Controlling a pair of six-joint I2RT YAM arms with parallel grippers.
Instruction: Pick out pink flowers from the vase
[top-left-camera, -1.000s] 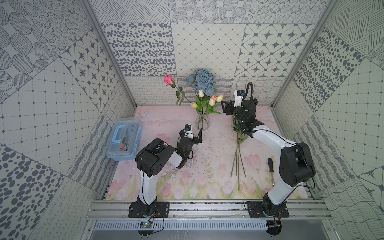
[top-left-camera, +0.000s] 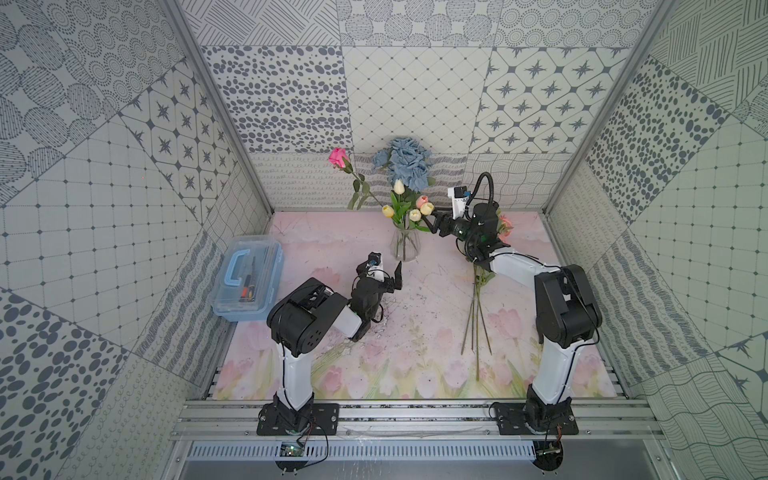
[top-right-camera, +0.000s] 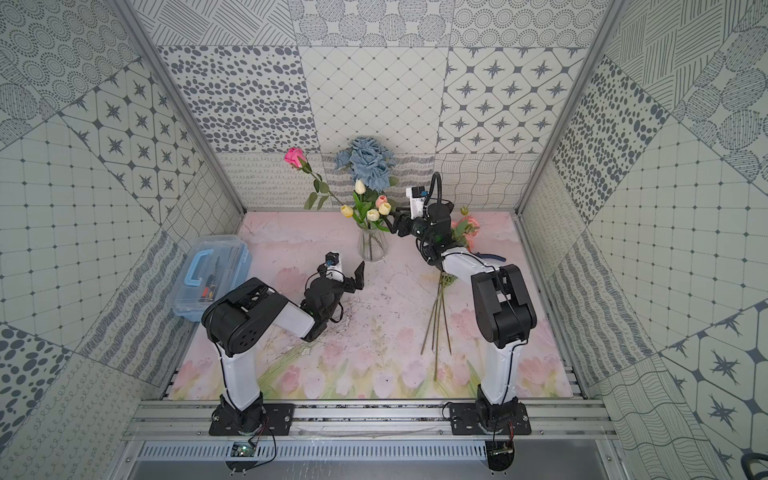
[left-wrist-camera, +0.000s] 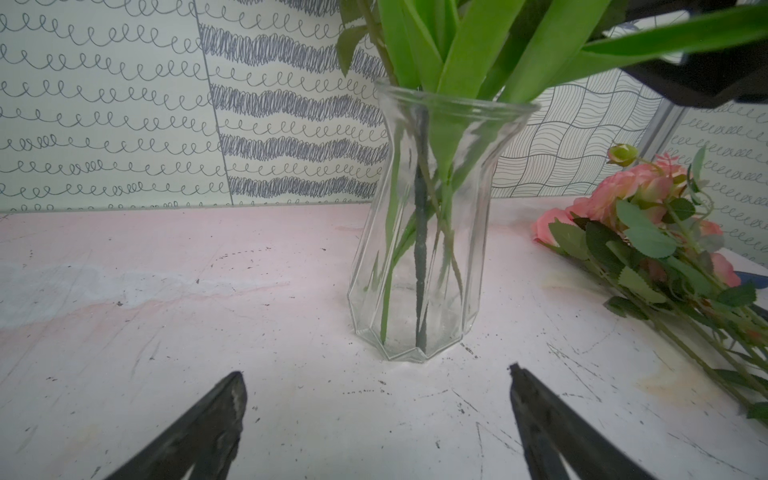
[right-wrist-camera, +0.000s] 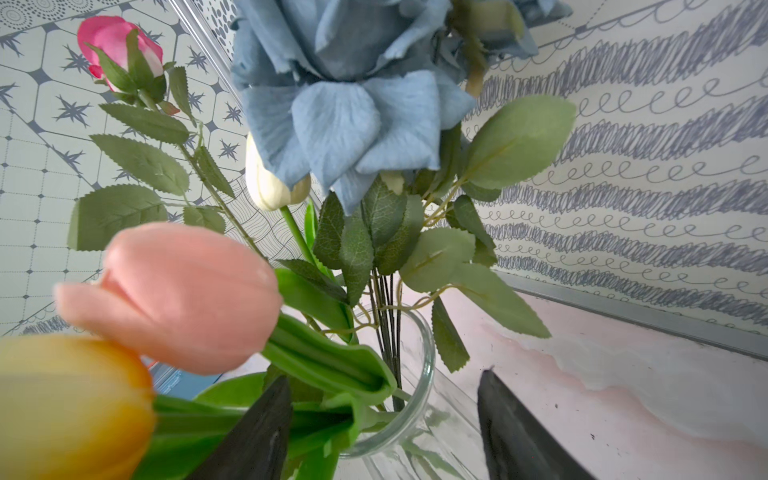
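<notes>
The glass vase (left-wrist-camera: 416, 320) holds a bright pink rose (top-left-camera: 337, 157) leaning left, a blue flower (top-left-camera: 408, 164), white and yellow tulips, and a pale pink tulip (right-wrist-camera: 172, 296). My right gripper is open at the vase's right rim, with the pink and yellow tulips close by its left finger; the bright rose stands farther away in that wrist view. My left gripper is open and low over the table in front of the vase, with nothing between its fingers.
Loose pink flowers (left-wrist-camera: 616, 200) with long stems lie on the table right of the vase, partly under the right arm. A lidded blue toolbox (top-left-camera: 247, 280) sits at the left. The table (top-left-camera: 320, 240) behind the left gripper has the flower vase on it.
My right gripper has moved left to the vase, and the tulips there have shifted slightly. My left arm has drawn back a little.
</notes>
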